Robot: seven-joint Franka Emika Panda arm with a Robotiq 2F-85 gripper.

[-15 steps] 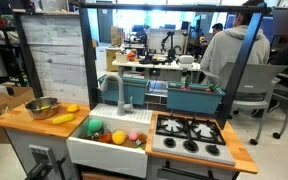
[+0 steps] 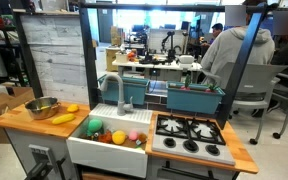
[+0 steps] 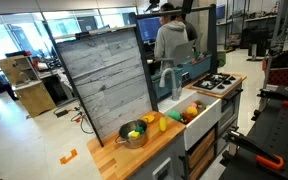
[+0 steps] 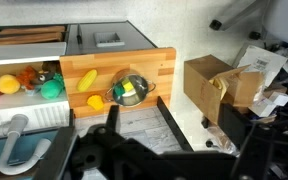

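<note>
In the wrist view my gripper is open, its dark fingers spread wide at the bottom of the picture with nothing between them. A metal pot [image 4: 142,91] rests on the wooden counter [image 4: 162,62] ahead of the fingers. Green and yellow items show inside it. Beside the pot lie a long yellow toy [image 4: 88,80] and a smaller yellow piece [image 4: 95,102]. The white sink [image 2: 90,153] holds several colourful toy foods, among them a green one [image 4: 51,89]. The gripper is well clear of all these things.
Right of the sink sits a stove [image 2: 191,136] with black grates. A grey faucet [image 2: 121,90] rises behind the sink, near blue bins [image 2: 192,99]. Past the counter's end, an open cardboard box [image 4: 204,85] stands on the floor. Counter with two yellow toys on it surrounds the pot.
The pot, toys and sink look unmoved in exterior view 1. Only the seated person in the background has shifted slightly.
</note>
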